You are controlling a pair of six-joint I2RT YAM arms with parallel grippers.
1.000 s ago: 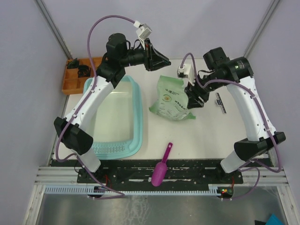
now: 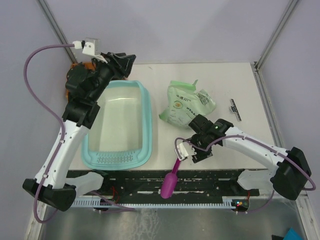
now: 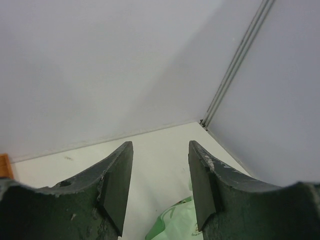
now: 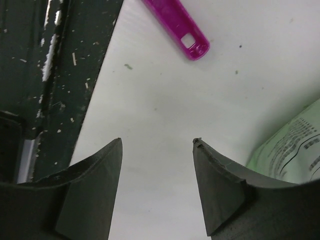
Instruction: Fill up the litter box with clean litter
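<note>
The litter box (image 2: 143, 125), teal-rimmed with a pale empty interior, lies at left. A pale green bag (image 2: 182, 102) rests right of it, also in both wrist views. My left gripper (image 2: 122, 64) is raised over the box's back edge, fingers apart with nothing between them. My right gripper (image 2: 192, 150) is low at the front of the table, open. In the right wrist view it points at bare table below the handle of a magenta scoop (image 4: 175, 25), whose blade overhangs the front edge in the top view.
An orange container (image 3: 4, 167) is at the back left, mostly behind my left arm. A slim metal tool (image 2: 235, 110) lies at right. The back centre of the table is clear.
My left arm has swung leftward. My right gripper has come down and forward from above the bag to near the scoop's handle. Bag, box and scoop look unmoved.
</note>
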